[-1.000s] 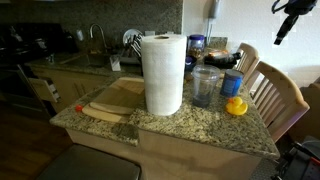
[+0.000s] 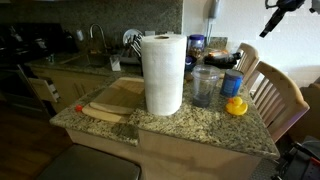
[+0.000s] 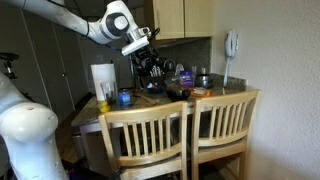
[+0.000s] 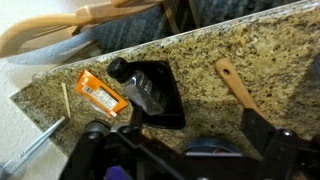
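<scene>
My gripper (image 2: 268, 20) hangs high at the upper right of the first exterior view, well above the counter. The wrist view looks down past two dark, widely spaced fingers (image 4: 262, 132), so the gripper is open, with no object seen held between them. Below it on the granite lie a black tray (image 4: 168, 98) with a dark bottle (image 4: 145, 92) in it, an orange packet (image 4: 102, 92) and a wooden-handled utensil (image 4: 236, 84). Part of a blue round object (image 4: 212, 146) shows between the fingers, lower down.
A paper towel roll (image 2: 165, 75), a clear pitcher (image 2: 205, 85), a blue can (image 2: 231, 83) and a yellow duck (image 2: 236, 106) stand on the counter. Wooden chairs (image 3: 146, 140) line one side. The counter's front edge has bare room.
The gripper has shifted left and slightly up in the first exterior view, and its fingers show at a different angle. Objects on the counter have stayed put.
</scene>
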